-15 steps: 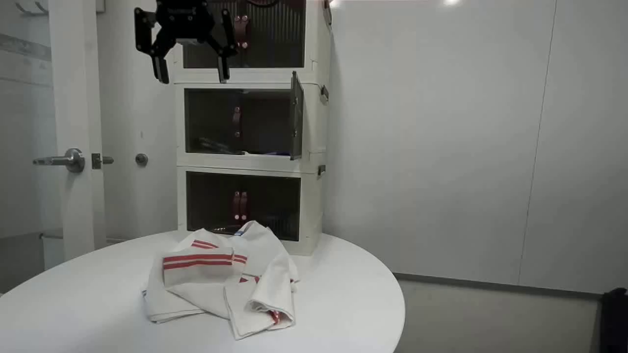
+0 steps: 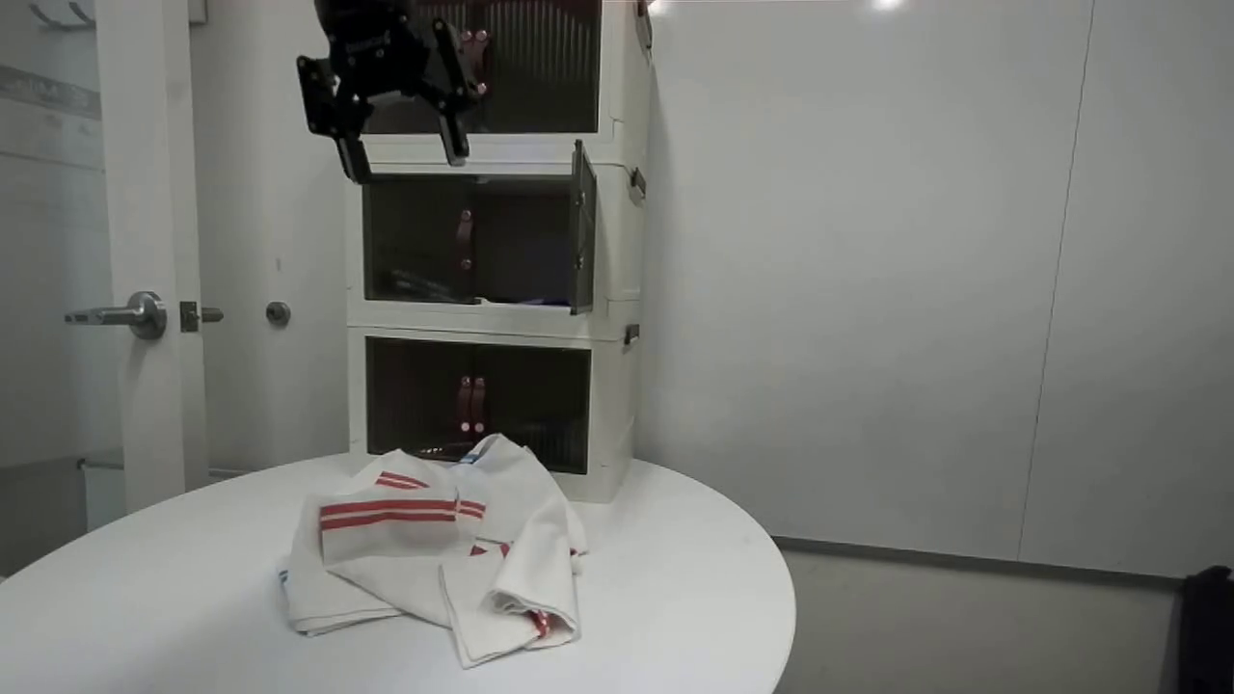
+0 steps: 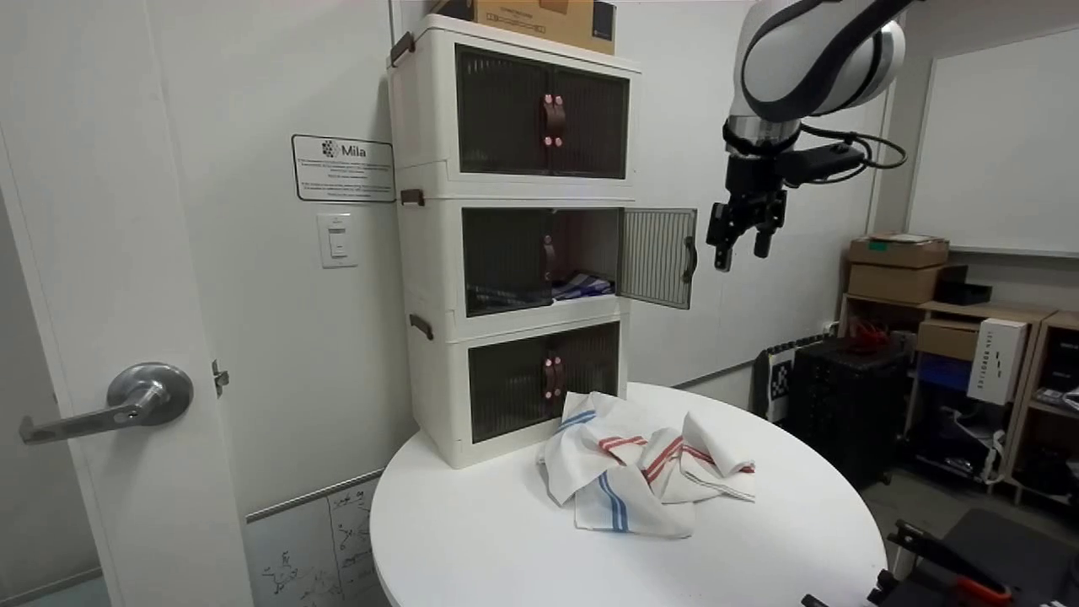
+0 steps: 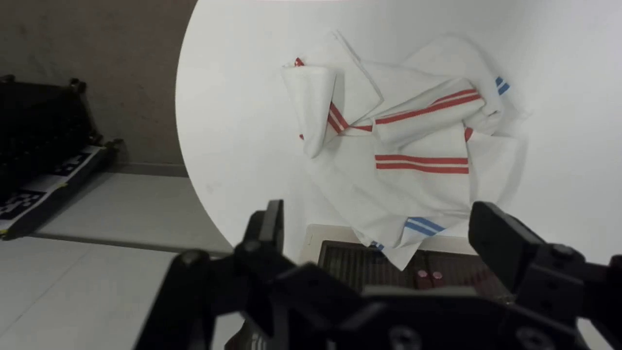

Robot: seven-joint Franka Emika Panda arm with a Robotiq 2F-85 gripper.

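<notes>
A white cloth (image 2: 399, 555) with red and blue stripes lies crumpled on the round white table (image 2: 683, 601), close to the cabinet. High above it hangs my gripper (image 2: 405, 168), open, with nothing between its fingers. In exterior view 2 the gripper (image 3: 743, 258) is level with the cabinet's middle section, out beyond the swung-open door (image 3: 657, 258). The wrist view looks down on the whole cloth (image 4: 423, 143), one corner of which reaches the cabinet's base.
The stacked cabinet (image 3: 430, 273) stands at the table's back edge. Its middle right door is open, and a folded blue-and-white cloth (image 3: 579, 287) shows inside. The other doors look closed. Around the striped cloth, the tabletop is bare.
In exterior view 1 the gripper has shifted slightly right and lower, and it has tilted and turned a little. Cloth and cabinet look unchanged.
</notes>
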